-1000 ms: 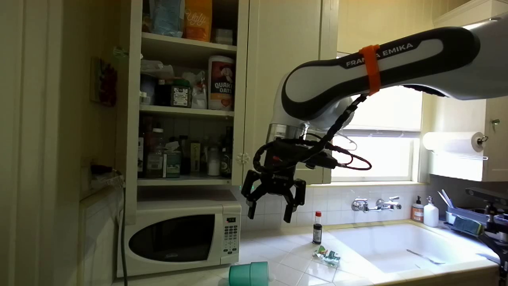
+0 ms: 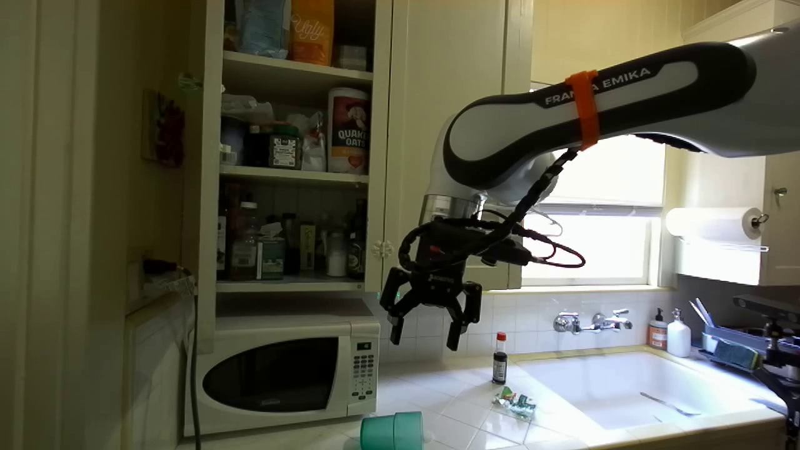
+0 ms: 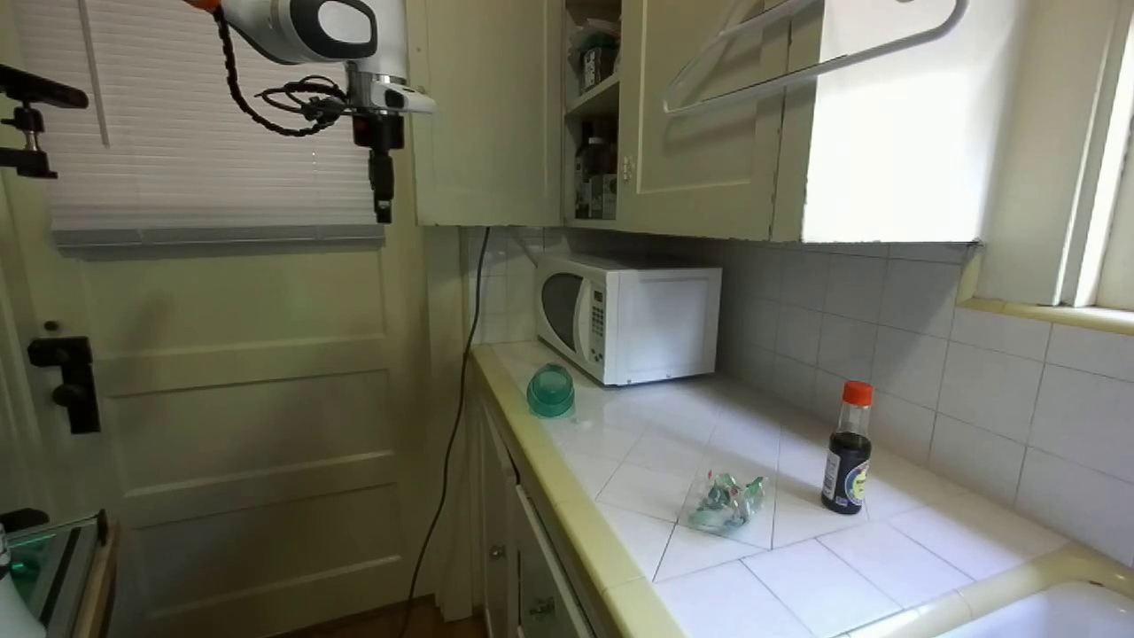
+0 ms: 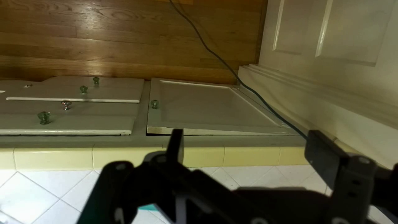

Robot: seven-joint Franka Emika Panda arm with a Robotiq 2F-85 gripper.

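My gripper (image 2: 425,345) hangs open above the counter, fingers pointing down and nothing between them. In the second exterior view, the gripper (image 3: 384,218) is high up in front of the door blinds, well clear of the counter. A green cup (image 2: 391,432) lies on its side by the microwave; the other exterior view shows the same cup (image 3: 550,392) near the counter's edge. Further along stand a dark sauce bottle (image 3: 847,457) with a red cap and, beside it, a crumpled clear-and-green packet (image 3: 727,501). Only a sliver of green (image 4: 148,207) shows below my fingers in the wrist view.
A white microwave (image 2: 281,375) sits under an open cupboard with full shelves (image 2: 292,177). The sink (image 2: 645,390) holds a utensil. A cable (image 3: 452,425) hangs past the counter's end. Bare tile lies between cup and packet.
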